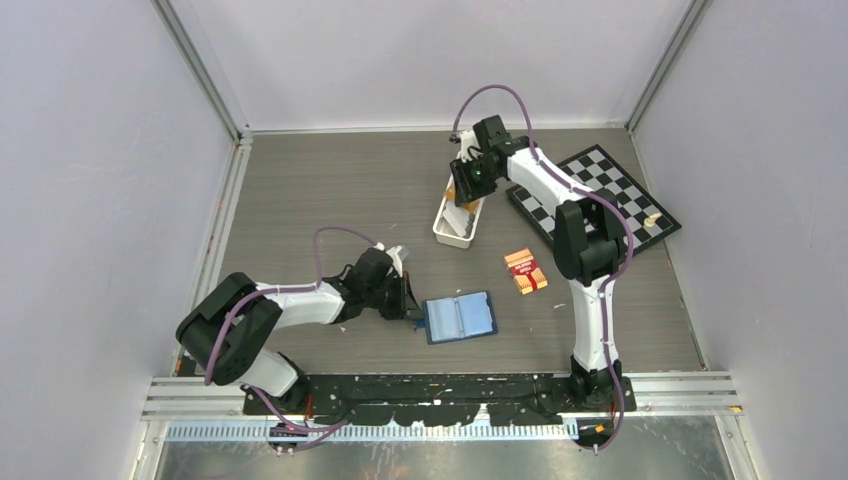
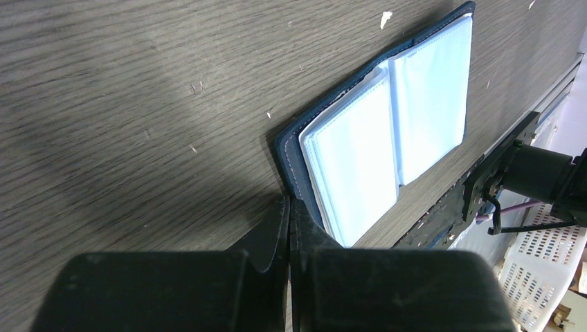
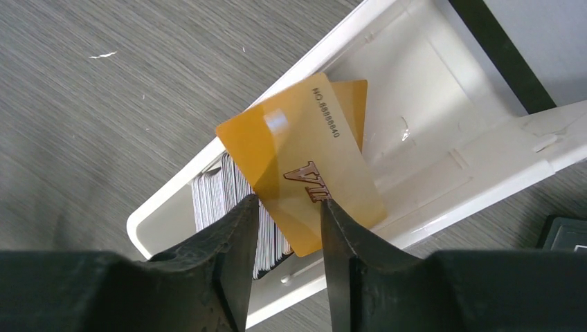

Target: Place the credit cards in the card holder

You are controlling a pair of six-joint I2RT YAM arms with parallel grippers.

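A white plastic box [image 1: 450, 233] holds a stack of cards [image 3: 214, 197] with gold cards [image 3: 304, 145] lying on top. My right gripper is over the box, part open, its two fingertips at the lower edge of the top gold card; whether they touch it I cannot tell. The open card holder [image 1: 459, 317], dark blue with pale sleeves [image 2: 353, 152], lies at the front middle. My left gripper is shut at the holder's left edge, nothing seen between its fingers.
A checkerboard [image 1: 640, 205] lies at the back right, beside the right arm. An orange-and-red packet [image 1: 525, 270] lies right of the holder. The table's left and back-left area is clear.
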